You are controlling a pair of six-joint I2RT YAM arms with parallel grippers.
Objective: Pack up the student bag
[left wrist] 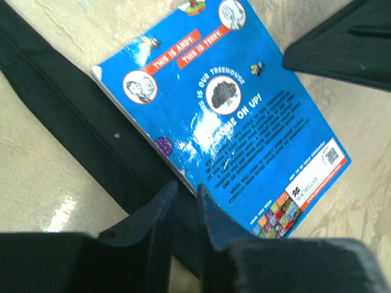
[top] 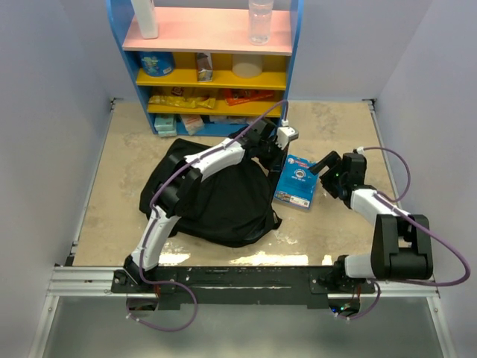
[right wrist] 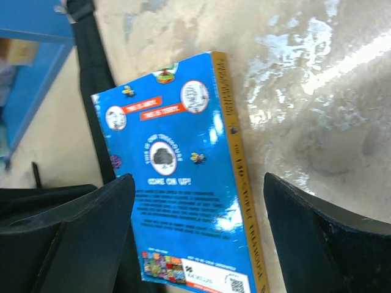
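Observation:
The blue book lies flat on the floor, its printed back cover facing up. To its left the black bag is spread out, and a black strap runs along the book's left edge. My left gripper is over the bag's right side, just left of the book. In the left wrist view a narrow empty gap separates its fingers. On the book's right side stands my right gripper. Its fingers are wide apart, and the book shows beyond them without visible contact.
A blue shelf unit with yellow shelves stands at the back, holding packets and containers. A clear bottle is on its pink top. Open floor lies behind and right of the book.

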